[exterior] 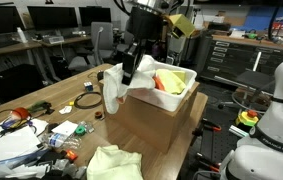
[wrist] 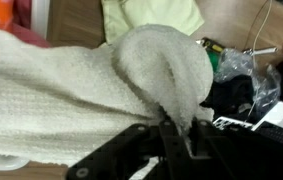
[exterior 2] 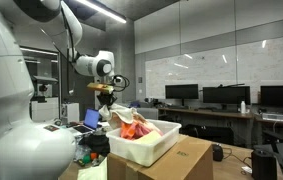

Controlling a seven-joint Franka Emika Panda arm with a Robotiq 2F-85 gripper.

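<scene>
A white cloth (exterior: 120,84) hangs from my gripper (exterior: 133,72), which is shut on it. In the wrist view the bunched white cloth (wrist: 76,90) fills much of the picture and hides most of the fingers. The cloth drapes over the near left edge of a white bin (exterior: 169,97) standing on a cardboard box (exterior: 152,122). Inside the bin lie more cloths, among them a yellow cloth (exterior: 184,77). Exterior view 2 shows a pink-orange cloth (exterior 2: 136,128) in the bin beneath the white one. On the table lies a pale yellow cloth (exterior: 114,162), flat and apart from the box.
Left of the pale cloth, a clear bottle (exterior: 63,141), white papers (exterior: 13,144) and dark cables clutter the table. A black coil (exterior: 87,100) lies behind. Bare wood shows between the pale cloth and the box.
</scene>
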